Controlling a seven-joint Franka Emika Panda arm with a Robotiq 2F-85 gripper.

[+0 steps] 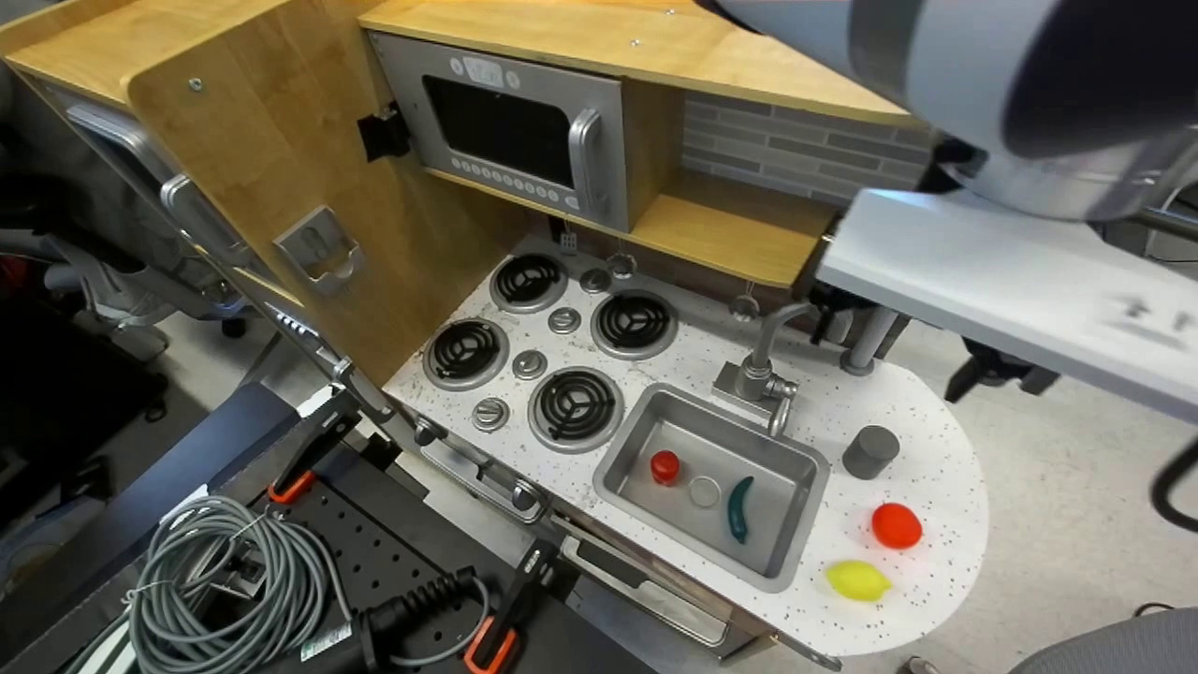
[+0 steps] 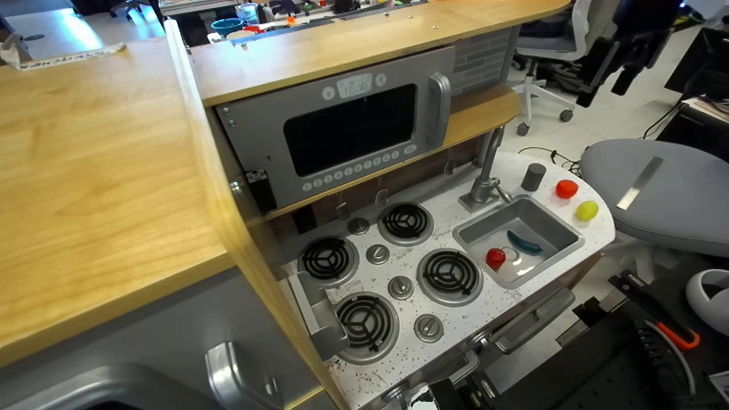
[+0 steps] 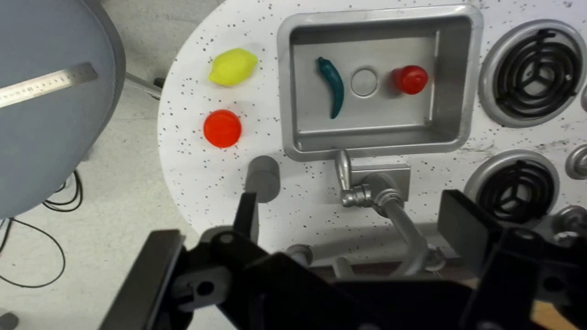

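In the wrist view my gripper is open, its two dark fingers wide apart with nothing held between them. It hangs above the toy kitchen's counter, and at the upper right of exterior view 2 the gripper shows well above and behind the chair. A teal pepper-like piece and a small red piece lie apart in the grey sink. On the white counter beside the sink are a yellow lemon, a round red piece and an upright grey cylinder.
The faucet rises behind the sink. Several stove burners fill the counter's other side, below a closed microwave and a wooden shelf. Bare counter surrounds the lemon and round red piece.
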